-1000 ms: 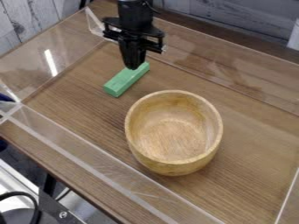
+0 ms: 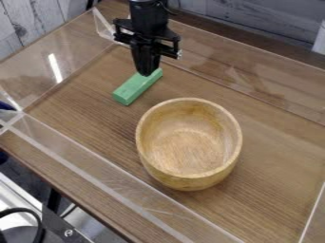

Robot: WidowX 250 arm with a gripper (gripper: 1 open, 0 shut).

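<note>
A green rectangular block (image 2: 135, 88) lies flat on the wooden tray floor, left of centre. Just above it, the dark gripper (image 2: 143, 66) hangs from the top of the view, apart from the block as far as I can tell, its narrow tip shut. A round light wooden bowl (image 2: 188, 142) rests in the lower middle, with nothing inside.
Clear walls edge the wooden floor (image 2: 267, 85) at the left and back. Dark cables (image 2: 26, 214) lie outside at the lower left. The floor to the right of the bowl and left of the block is bare.
The gripper has shifted very slightly; the block and bowl are where they were.
</note>
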